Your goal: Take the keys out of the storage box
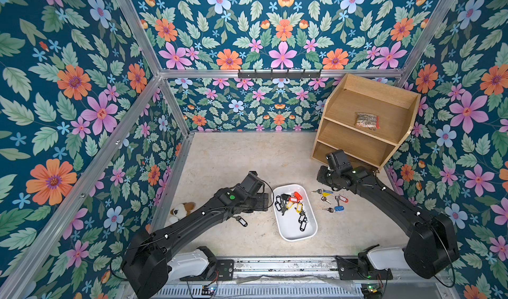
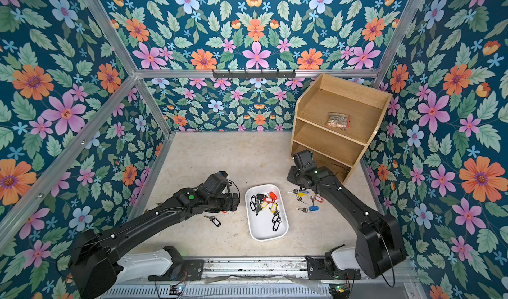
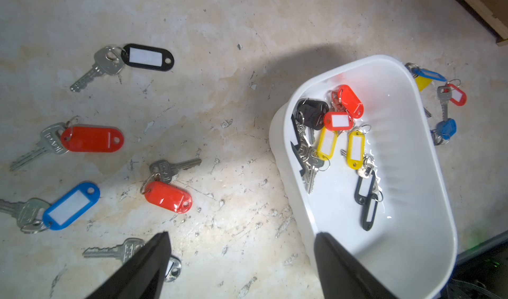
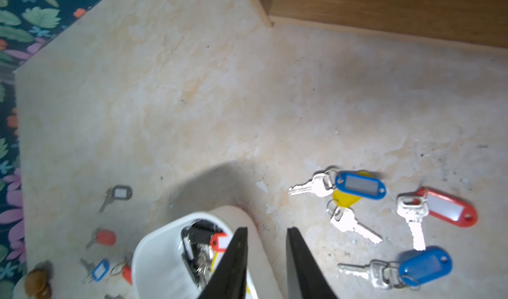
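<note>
The white storage box (image 3: pixel 449 214) holds several keys with red, yellow and black tags (image 3: pixel 355 149). Left of the box, my left gripper has its fingers wide apart, nothing between them. Under and around it lie a black-tagged key (image 3: pixel 148 57), red-tagged keys (image 3: pixel 92 139) and a blue-tagged key (image 3: pixel 71 205); another key is partly hidden by a finger. On the right side, my right gripper is narrowly open, with bare table showing between its fingers. Beside it rest blue-tagged keys (image 4: pixel 361 185), a yellow tag (image 4: pixel 346 198) and a red-tagged key (image 4: pixel 449 209).
A wooden shelf (image 1: pixel 365 108) with a small bag (image 1: pixel 366 120) on it stands at the back right. A brown and white plush toy (image 1: pixel 181 212) sits at the left edge. The back middle of the table is clear.
</note>
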